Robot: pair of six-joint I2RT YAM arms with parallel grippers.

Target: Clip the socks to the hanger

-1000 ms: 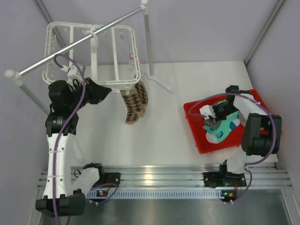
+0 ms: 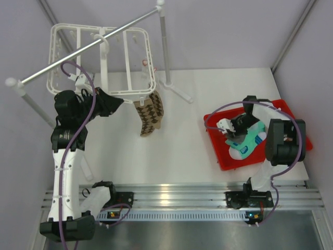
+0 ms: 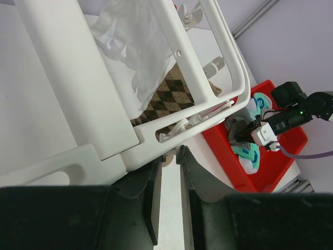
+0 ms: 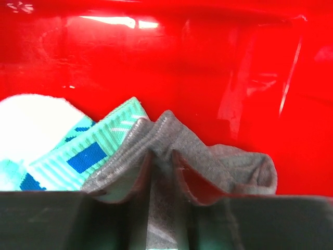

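Observation:
The white hanger (image 2: 143, 92) hangs at the upper left, with brown argyle socks (image 2: 150, 115) below its front edge. At that edge my left gripper is shut on a small white clip, mostly hidden by the fingertips. A crumpled grey sock (image 4: 208, 166) lies in the red bin (image 2: 216, 147), beside a teal-and-white sock (image 4: 88, 148). My right gripper reaches down into the bin at the grey sock. Its fingers stand part open, a narrow gap apart, with grey fabric showing between them; how firmly they touch it cannot be told.
Clear, filmy material (image 3: 132, 47) hangs at the hanger, seen in the left wrist view. A stand leg (image 2: 179, 92) rests on the table right of the hanger. The white table (image 2: 182, 140) is bare between hanger and bin.
My right gripper has moved slightly left and down in the top view, closer over the grey sock. The left arm has stayed still; the hanging socks have swayed a little.

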